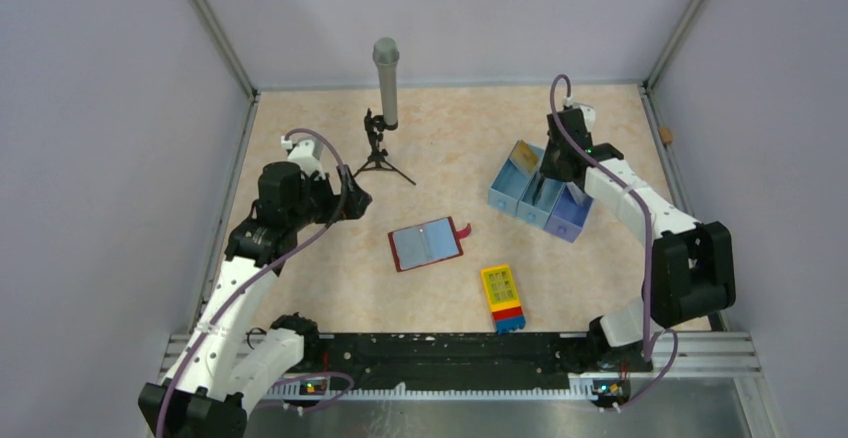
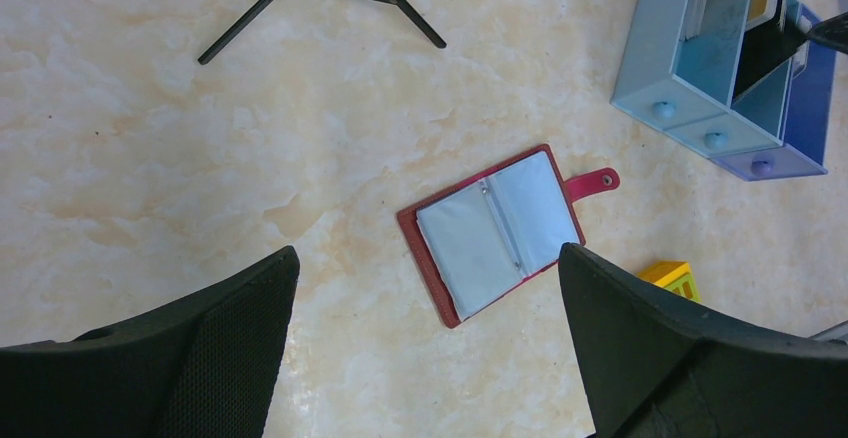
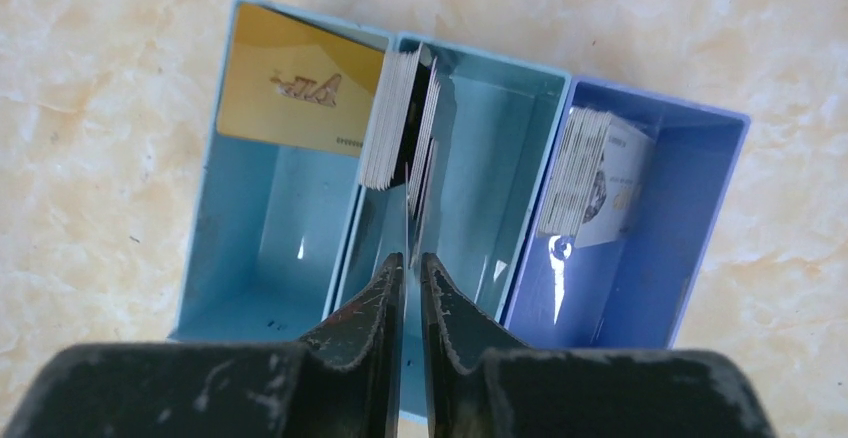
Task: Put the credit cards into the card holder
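The open red card holder [image 1: 427, 244] lies flat on the table with its two pale sleeves facing up. My left gripper hangs above the table to the holder's left, open and empty. Over the middle compartment of the blue box [image 3: 527, 198], my right gripper has its fingers close together, a slim gap still showing between them. A thin card [image 3: 407, 213], seen edge-on, reaches down into that gap. More cards [image 3: 394, 118] stand packed on edge at the compartment's far left; whether the fingers press on the thin card is unclear.
A gold card [image 3: 295, 78] leans in the left compartment; other cards [image 3: 578, 168] stand in the purple one. A microphone on a tripod [image 1: 375, 143] rises at the back, and toy bricks [image 1: 502, 293] lie at the front. Table between holder and box is clear.
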